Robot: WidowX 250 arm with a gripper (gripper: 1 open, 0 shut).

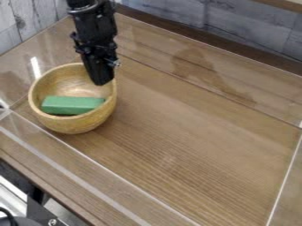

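A yellow bowl (80, 119) sits on the left of the wooden table, holding a green rectangular block (71, 104) in its lower part. My black gripper (104, 71) reaches from the top of the view to above the bowl's back right rim; whether its fingers are open or shut is unclear, and nothing visible hangs from it.
The wooden tabletop (207, 132) is clear across the middle and right. A wall or edge runs along the upper left, and another edge along the top right.
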